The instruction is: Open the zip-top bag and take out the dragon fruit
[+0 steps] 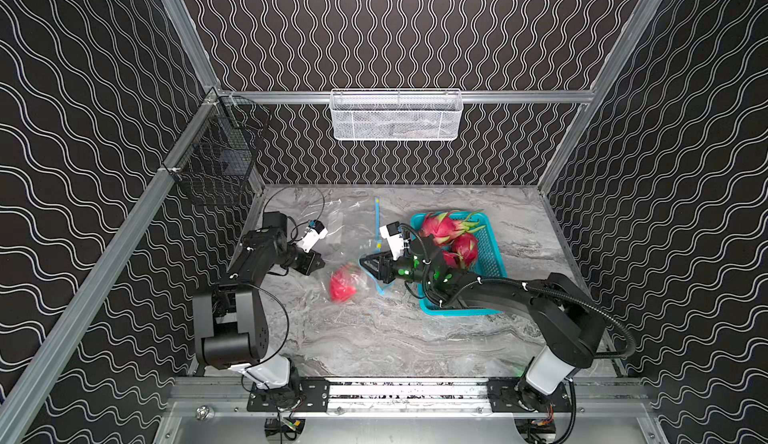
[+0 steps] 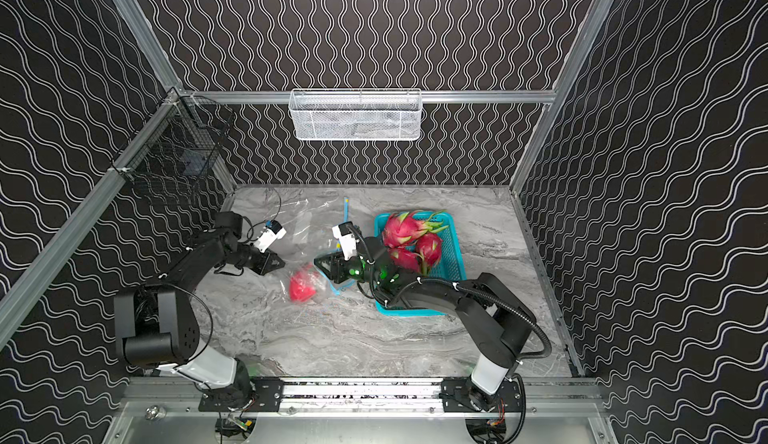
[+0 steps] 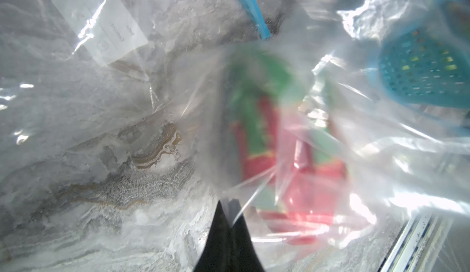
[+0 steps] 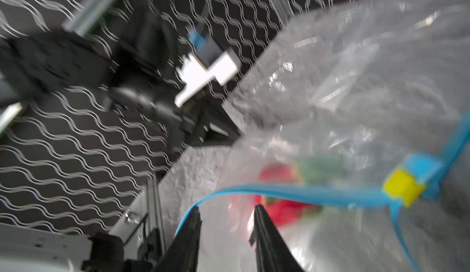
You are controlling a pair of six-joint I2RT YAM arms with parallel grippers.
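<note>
The clear zip top bag point(image 4: 313, 194) leans with its blue-edged mouth towards my right gripper. Inside it lies the red and green dragon fruit point(image 3: 306, 188), seen through the film. My left gripper point(image 1: 321, 263) is at the bag's left side; in the left wrist view its shut fingers point(image 3: 229, 242) pinch a taut fold of film at their tips. Fingers apart, the right gripper stands just outside the mouth, with the blue zip edge right beyond its tips. A yellow slider point(image 4: 404, 187) sits at one end of the zip edge.
Another clear bag with a blue strip point(image 1: 377, 216) lies flat behind. A turquoise basket point(image 1: 494, 256) holding several dragon fruits point(image 1: 464, 245) stands under the right arm. Bare marble table point(image 1: 368, 344) shows in front.
</note>
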